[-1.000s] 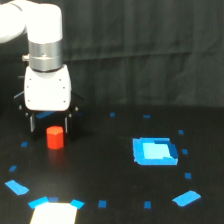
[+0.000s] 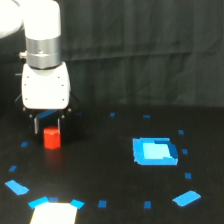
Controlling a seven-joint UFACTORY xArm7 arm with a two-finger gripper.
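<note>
My gripper (image 2: 48, 122) hangs from the white arm at the left of the camera view, right over a red hexagonal block on the black table (image 2: 110, 180). Its dark fingers reach down to about the block's top; whether they grip it cannot be made out. To the right, a blue-bordered square with a pale centre (image 2: 155, 151) lies on the table.
Small blue tape marks are scattered over the table. A pale object (image 2: 53, 214), partly cut off, is at the bottom left edge. The middle of the table is clear, and a dark curtain hangs behind.
The arm and gripper have moved slightly up and a little left. The block looks to be in about the same place, perhaps slightly left.
</note>
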